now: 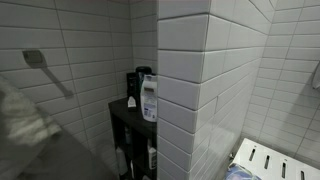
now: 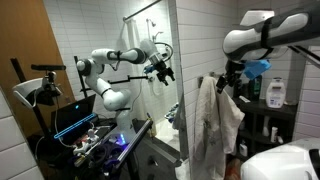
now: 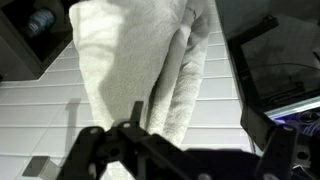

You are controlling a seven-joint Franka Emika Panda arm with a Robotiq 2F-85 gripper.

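A white towel (image 2: 212, 120) hangs in long folds against the tiled wall in exterior view 2. My gripper (image 2: 228, 90) is close to its upper part, with the arm (image 2: 282, 32) reaching in from the right. In the wrist view the towel (image 3: 125, 55) runs from the top down past the open gripper. One dark finger (image 3: 88, 152) shows to the left and the other to the right. Cloth appears in the space between them, but I cannot tell whether they touch it.
A dark shelf (image 1: 120, 125) with a white jug (image 1: 149, 98) and other bottles stands by the wall. A tiled corner (image 1: 195, 90) juts out beside it. A white slatted seat (image 1: 272, 163) is at the right. What looks like a mirror reflects the arm.
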